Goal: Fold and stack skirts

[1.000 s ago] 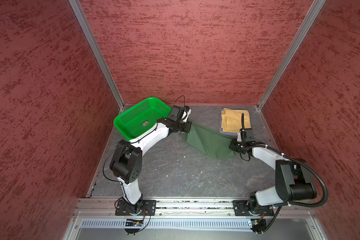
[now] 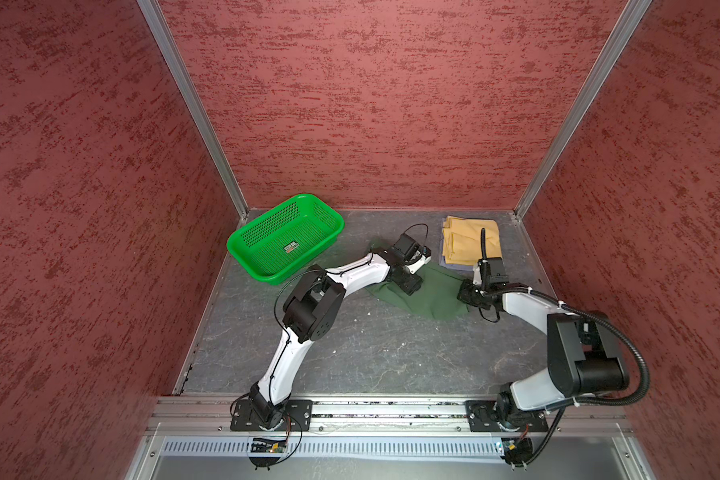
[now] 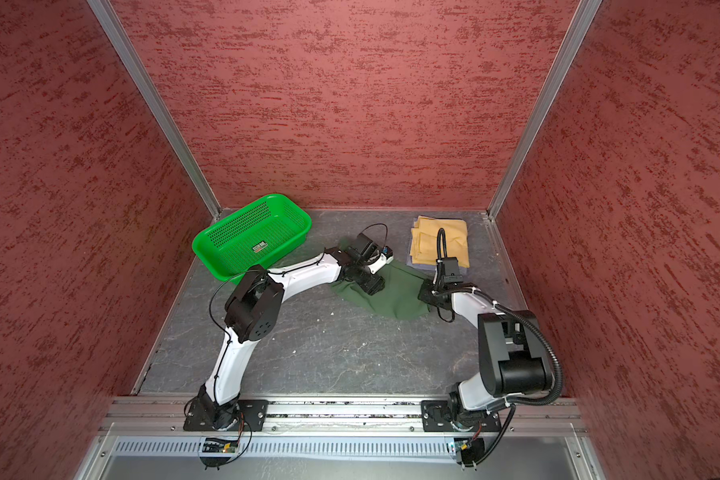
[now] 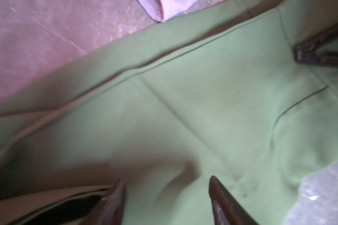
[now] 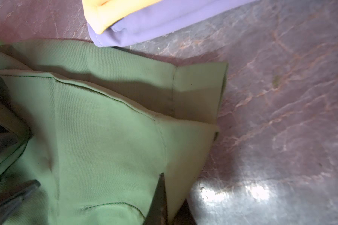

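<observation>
A green skirt (image 2: 441, 297) lies spread and wrinkled on the table, its two layers parted along the far edge. Over its left part hangs my left gripper, fingers apart; a raised fold with a dark opening sits beside its left finger (image 4: 114, 202). At the skirt's right edge my right gripper is shut, with green cloth running between its fingers. In the right wrist view the left gripper's dark fingertips (image 5: 30, 187) show over the skirt. The left arm covers the skirt's left end in the top views.
Behind the skirt at right is a stack with a folded yellow skirt (image 2: 470, 240) over a purple one (image 5: 146, 31). An empty-looking green basket (image 2: 240, 248) stands at back left. The front of the table (image 2: 392, 360) is clear.
My left gripper has moved right and slightly toward the front, from the skirt's left corner over its middle-left. The skirt's left end has shifted and bunched. My right gripper has hardly moved.
</observation>
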